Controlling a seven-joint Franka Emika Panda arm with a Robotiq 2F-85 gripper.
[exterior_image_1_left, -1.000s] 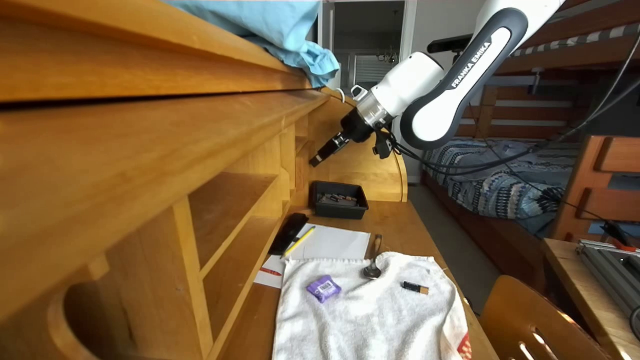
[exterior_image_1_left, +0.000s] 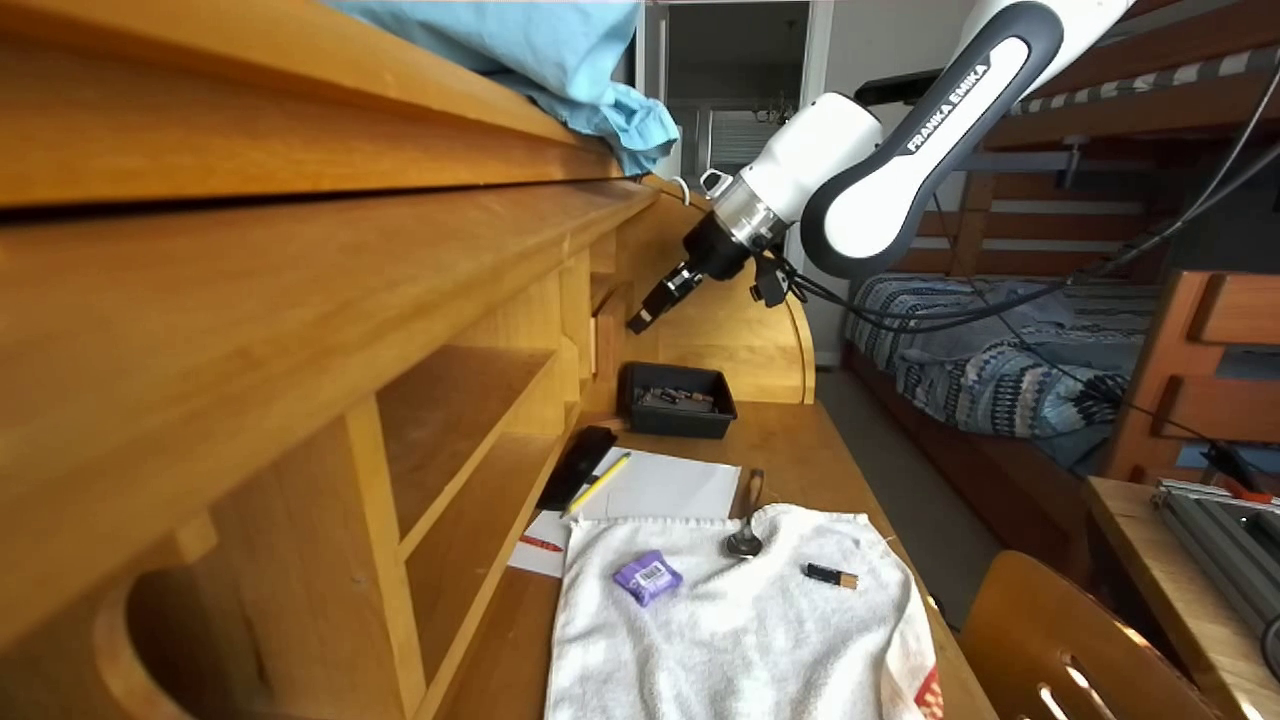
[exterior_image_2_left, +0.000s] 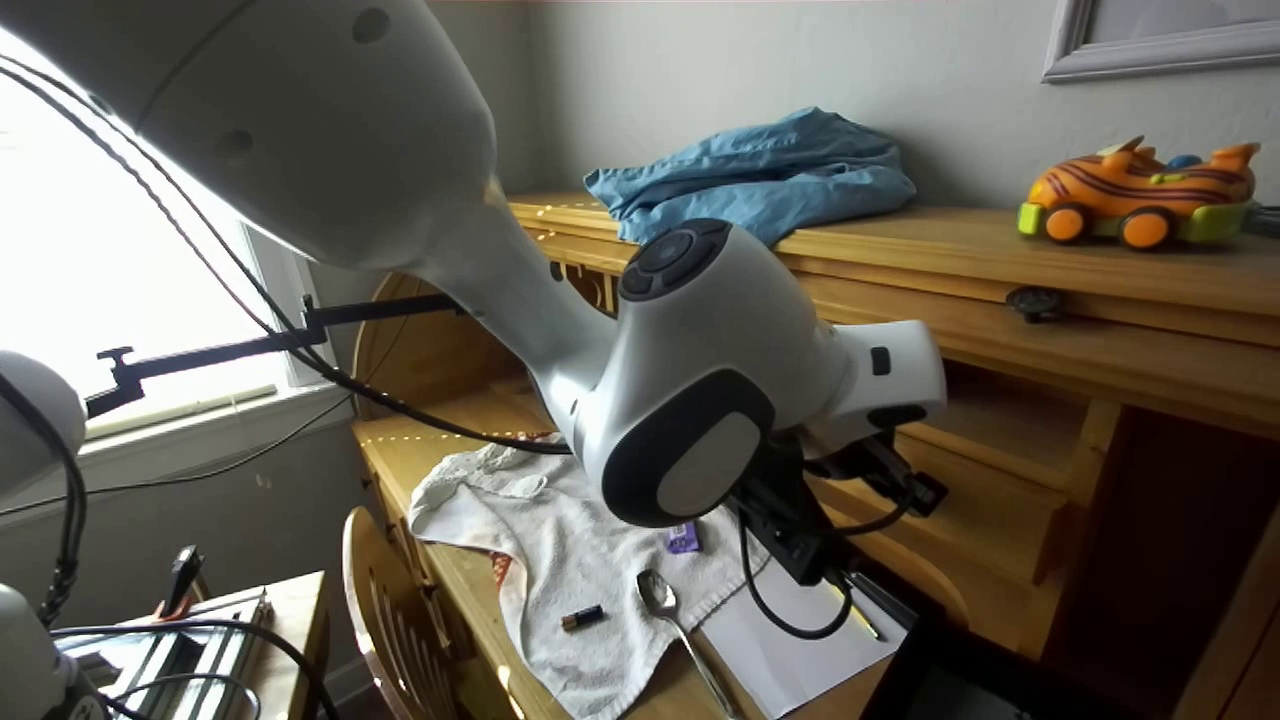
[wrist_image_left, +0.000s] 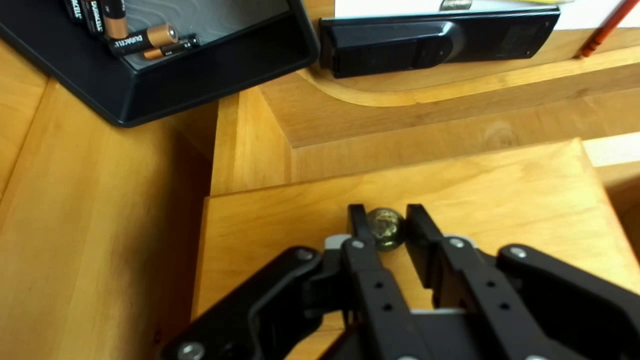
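Observation:
A brass knob (wrist_image_left: 385, 229) sits between the fingertips of my gripper in the wrist view, and the fingers are shut on it. It belongs to a small wooden drawer (wrist_image_left: 288, 234), whose front fills the lower middle of that view. From the first exterior view, the gripper (exterior_image_1_left: 637, 322) reaches down and left to the drawer front (exterior_image_1_left: 611, 332), which stands out a little from the desk's shelving. The arm hides the gripper's fingertips and the knob in the second exterior view.
Below the drawer, a black tray (exterior_image_1_left: 680, 420) holds several batteries. A black case (exterior_image_1_left: 577, 468), paper (exterior_image_1_left: 672, 482), a spoon (exterior_image_1_left: 746, 528), a purple packet (exterior_image_1_left: 648, 577) and a battery (exterior_image_1_left: 830, 576) lie farther along the desk, partly on a white towel (exterior_image_1_left: 720, 648).
My gripper has shifted slightly right in the first exterior view. The small drawer front, flush with the shelving before, now juts out with it. Desk items have not moved.

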